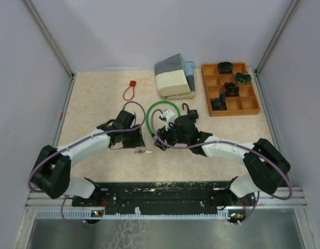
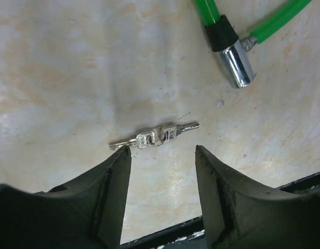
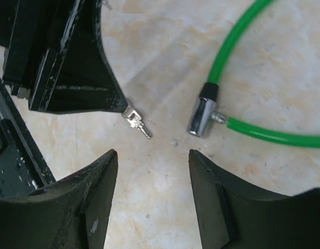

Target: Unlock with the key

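A pair of silver keys on a small ring [image 2: 157,136] lies on the pale table, with my left gripper just above, its fingers part open with nothing between them. The green cable lock with its chrome cylinder lies behind the keys, also seen in the right wrist view [image 3: 200,115]. My right gripper is open over the table to the right of the lock's cylinder, holding nothing.
An orange compartment tray [image 1: 242,106] sits at back right, a folded cloth [image 1: 171,84] at back centre, a red looped item [image 1: 132,84] at back left and a black item [image 1: 193,114] right of the cable. The front table edge is dark.
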